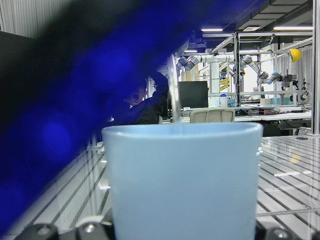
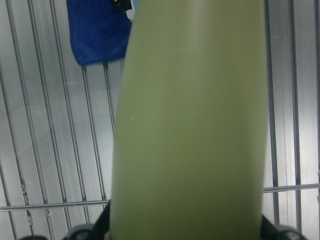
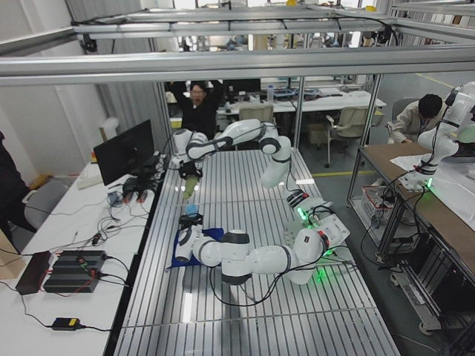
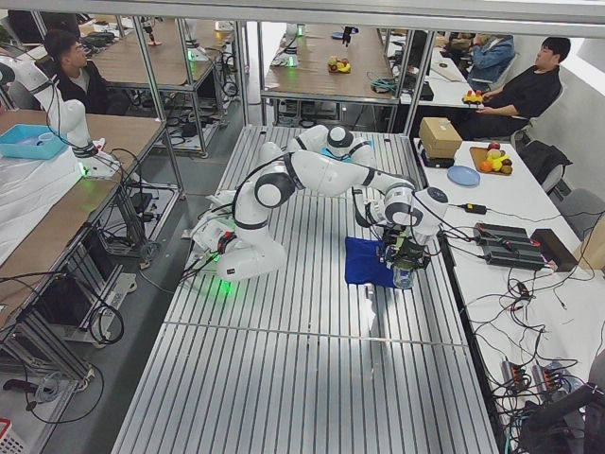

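A light blue cup (image 1: 182,185) fills the lower middle of the left wrist view, my left gripper shut on it; in the camera left view it sits above the blue cloth (image 3: 211,237), by the left gripper (image 3: 191,221). My right gripper (image 3: 191,175) holds an olive-green bottle-like object (image 2: 187,125), which slants down toward the cup in the camera left view. A thin pale streak (image 1: 175,95) shows above the cup's rim; whether it is liquid is unclear. The blurred dark blue shape across the left wrist view cannot be identified.
Both arms stand over the slatted metal table (image 4: 284,378). A side desk (image 3: 82,311) with monitor, power boxes and cables runs along the left in the camera left view; a person sits at the far end. The near part of the table is clear.
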